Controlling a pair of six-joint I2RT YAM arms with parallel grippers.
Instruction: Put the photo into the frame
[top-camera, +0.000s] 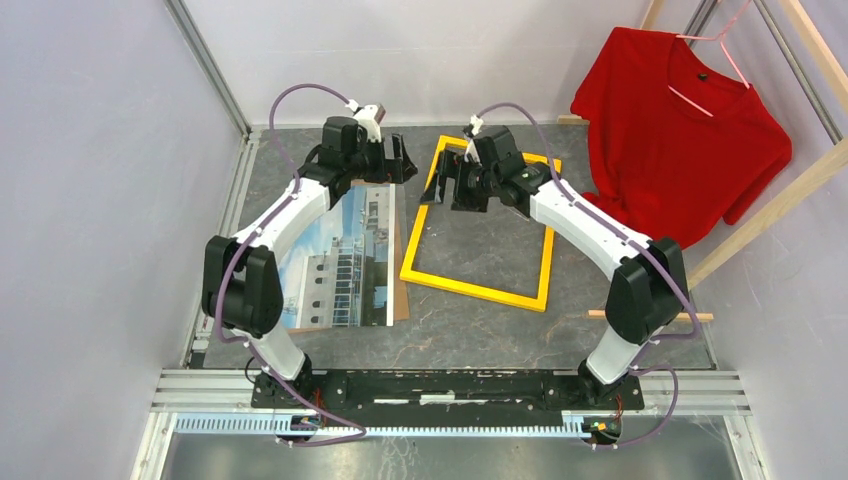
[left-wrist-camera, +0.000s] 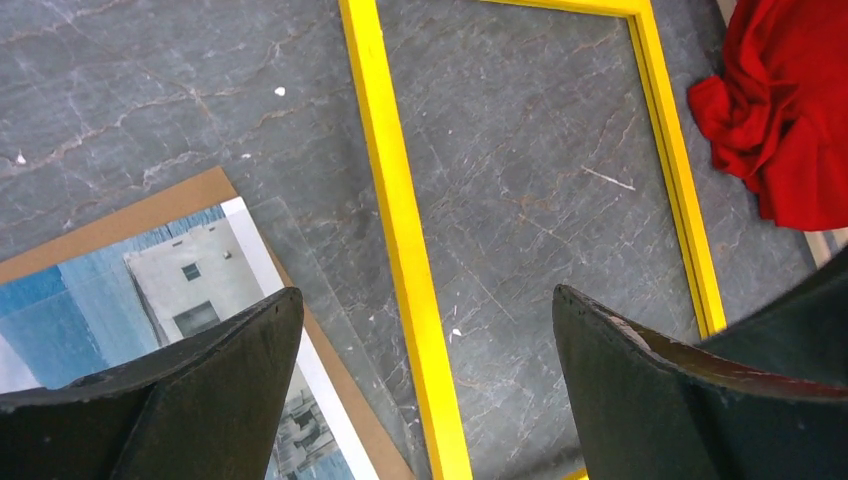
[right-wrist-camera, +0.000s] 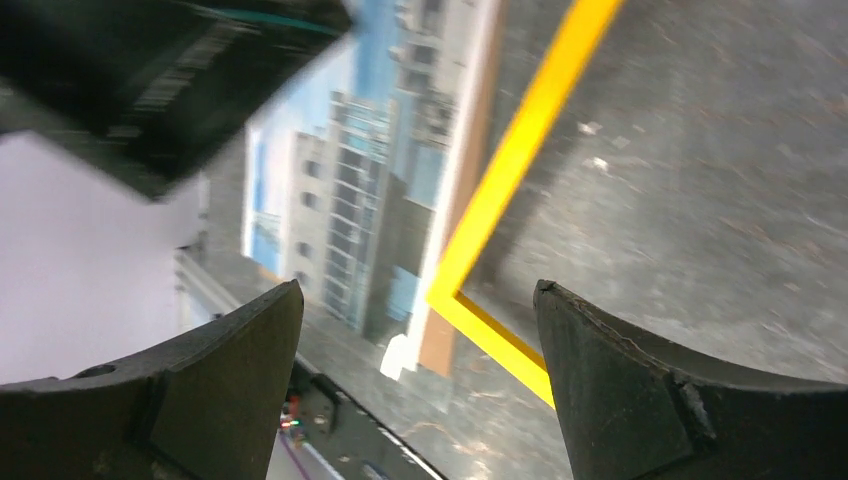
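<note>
The yellow frame (top-camera: 478, 291) lies on the grey table right of the photo, with bare tabletop showing through it. The photo (top-camera: 330, 270), a white building against blue sky, lies on a brown backing board (top-camera: 401, 300); its white edge faces the frame. Over the photo's far right corner is my left gripper (top-camera: 405, 160), open and empty. My right gripper (top-camera: 437, 190) hangs open above the frame's left side, holding nothing. In the left wrist view, the frame's left bar (left-wrist-camera: 402, 220) runs between the open fingers, apart from the photo (left-wrist-camera: 200, 280).
A red shirt (top-camera: 680, 140) on a pink hanger hangs from a wooden rack (top-camera: 775, 210) at the right. White walls close off the back and left. Free table shows in front of the frame (top-camera: 480, 340). Both arms stand close together over the middle.
</note>
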